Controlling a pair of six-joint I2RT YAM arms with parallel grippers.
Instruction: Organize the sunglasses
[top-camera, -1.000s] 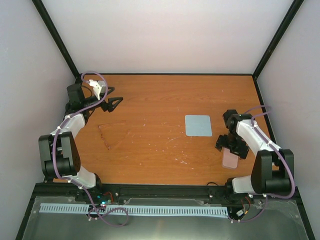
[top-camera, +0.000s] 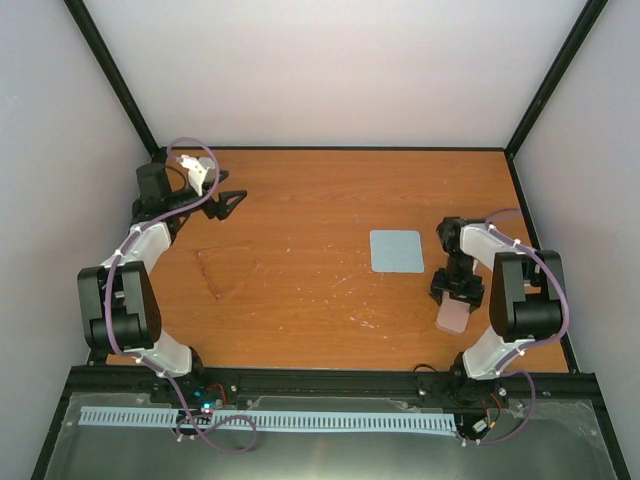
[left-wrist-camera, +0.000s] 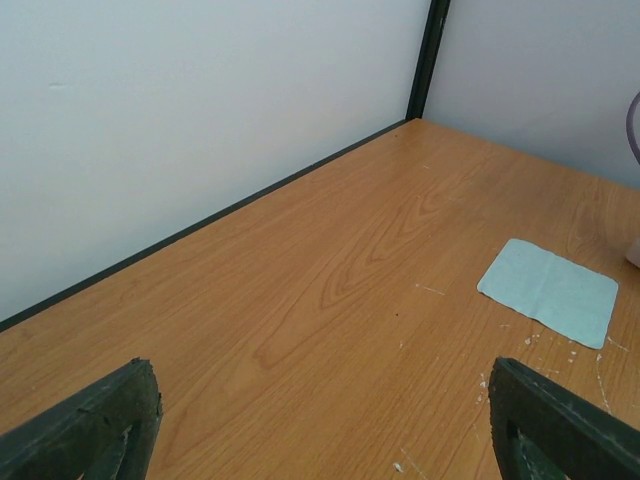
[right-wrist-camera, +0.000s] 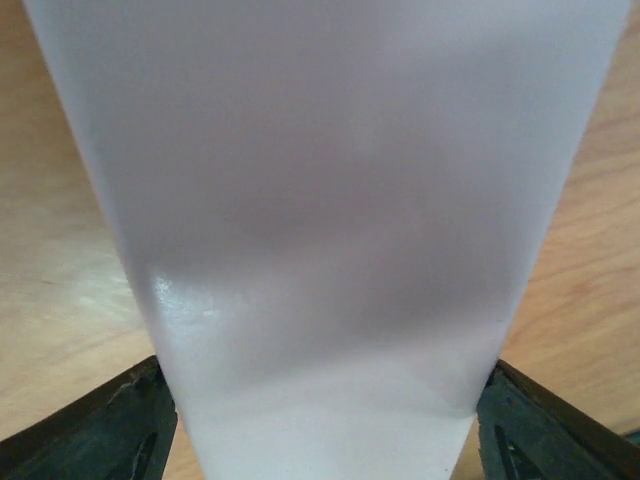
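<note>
A pale pinkish case (top-camera: 453, 316) lies at the front right of the table; in the right wrist view it (right-wrist-camera: 340, 230) fills most of the picture. My right gripper (top-camera: 449, 295) is shut on it, fingers on both sides. My left gripper (top-camera: 229, 191) stands open over the back left, nothing between its fingers. A light blue cloth (top-camera: 396, 251) lies flat right of the middle, left of my right gripper; the left wrist view shows it (left-wrist-camera: 548, 292) too. I see no sunglasses; whether the case holds any cannot be seen.
The wooden tabletop (top-camera: 300, 200) is clear across the middle, back and left, apart from scuff marks. Walls (top-camera: 320, 70) close in the back and sides. A dark loop of cable lies at the front edge, left of the right arm's base.
The case has shifted slightly left and turned a little with my right gripper on it; the right arm's upper links have moved. The left arm is nearly still.
</note>
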